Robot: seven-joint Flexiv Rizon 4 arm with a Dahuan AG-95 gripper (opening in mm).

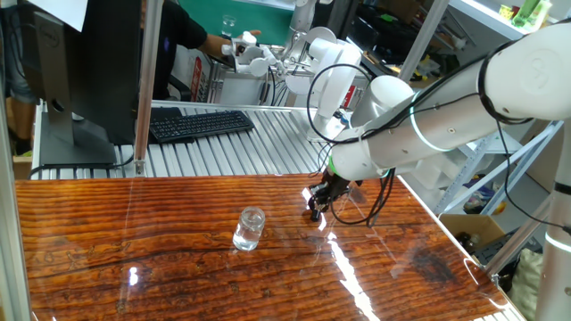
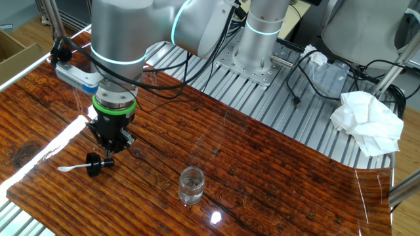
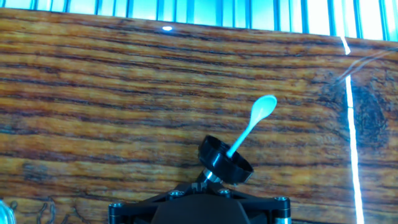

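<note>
A white spoon juts from a black round holder that has a short silver stub. In exterior view 2 the black holder is down at table level on its edge, the white spoon pointing left. My gripper points down over the stub end. In the wrist view my gripper has its fingertips close together at the stub, and it looks shut on the holder; its own body hides part of the contact. A clear glass jar stands upright on the table, apart from the gripper.
The glossy wooden table is mostly bare around the jar. Behind it lie a ribbed metal surface, a keyboard and a monitor. Crumpled white paper sits at the far right. Loose cables hang by the wrist.
</note>
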